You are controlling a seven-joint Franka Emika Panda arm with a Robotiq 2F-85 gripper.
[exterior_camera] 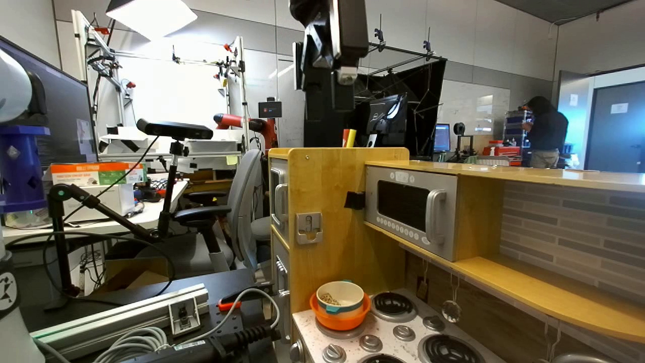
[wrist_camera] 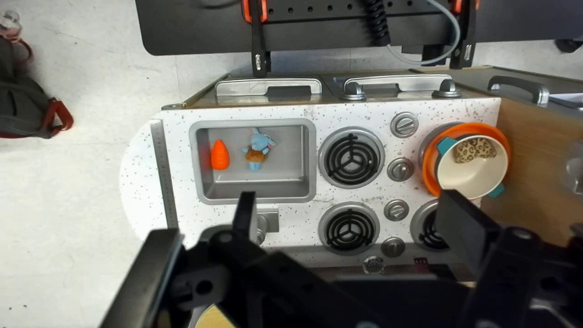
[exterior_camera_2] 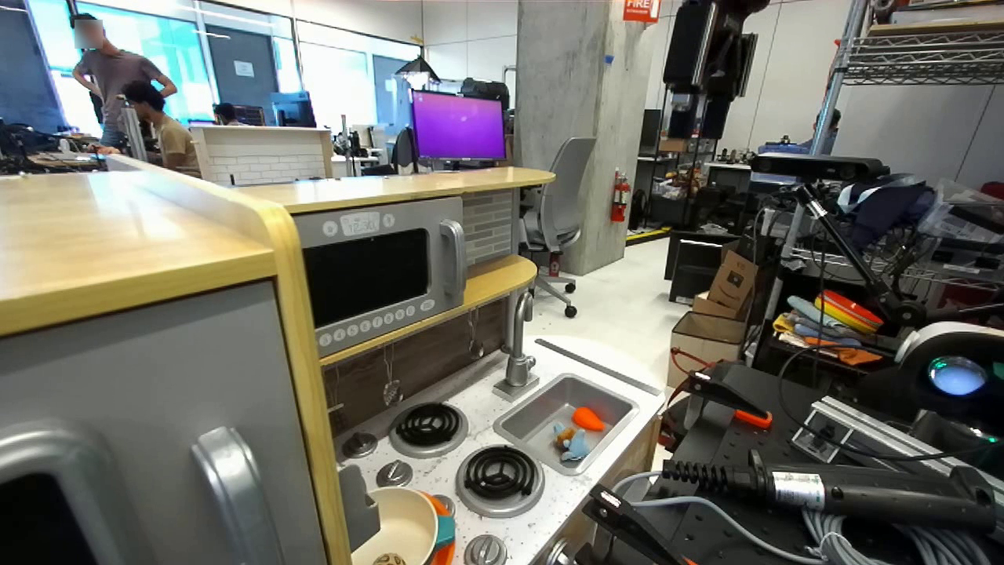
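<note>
High above the toy kitchen hangs my gripper, its two black fingers spread wide in the wrist view with nothing between them. It also shows at the top of exterior view 1, clear of every surface. Below it, the grey sink (wrist_camera: 255, 191) holds an orange carrot-like toy (wrist_camera: 220, 155) and a small blue plush toy (wrist_camera: 260, 143) with a brown middle. A cream pot (wrist_camera: 457, 177) with teal handles sits in an orange bowl (wrist_camera: 502, 136) over a burner. Inside the pot lies a leopard-print item (wrist_camera: 476, 150).
A faucet (exterior_camera_2: 519, 344) rises behind the sink. The toy microwave (exterior_camera: 417, 208) and wooden shelf (exterior_camera: 544, 293) overhang the back of the counter. A tall wooden panel (exterior_camera: 347, 224) borders the pot's side. Black burners (wrist_camera: 351, 157) and knobs lie between sink and pot.
</note>
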